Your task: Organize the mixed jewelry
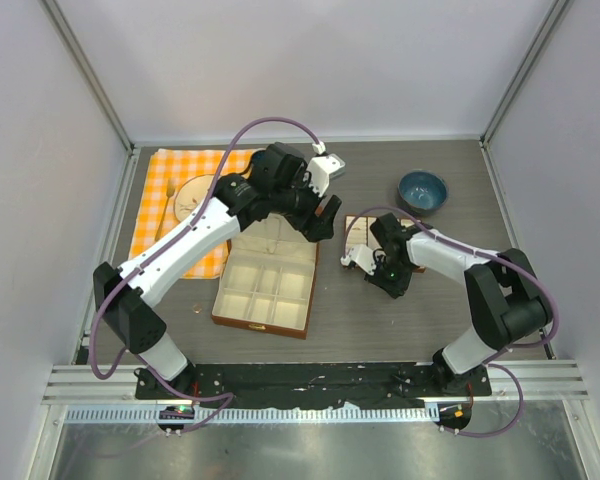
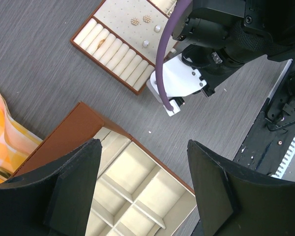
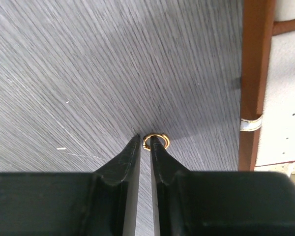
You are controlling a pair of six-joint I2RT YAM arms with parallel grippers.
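A small gold ring [image 3: 165, 137] lies on the grey table in the right wrist view, at the fingertips of my right gripper, whose fingers are a narrow way apart, low at the table. Beside it is the wooden ring display box [image 3: 250, 73], also seen from the left wrist [image 2: 110, 54], with padded slots and a board holding small earrings. My left gripper hangs open over the cream compartment organizer [image 2: 152, 191], with nothing between its fingers.
A blue bowl [image 1: 423, 192] stands at the back right. An orange checked cloth [image 1: 145, 215] with a plate lies on the left. The table's front middle is clear.
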